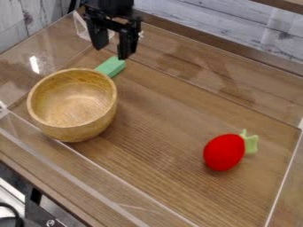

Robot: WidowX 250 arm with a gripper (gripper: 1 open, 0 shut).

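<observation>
My gripper (109, 39) hangs at the upper left, open, above and just behind a small green block (112, 66). A tan wooden bowl (73, 105) sits on the left side of the wooden table (166, 160), below the green block. A red oval object (224, 152) lies at the lower right, beside a pale green piece (249, 143).
A clear plastic item at the top left is partly behind my gripper. The middle and upper right of the table are clear. The table's left edge meets a dark area at the lower left.
</observation>
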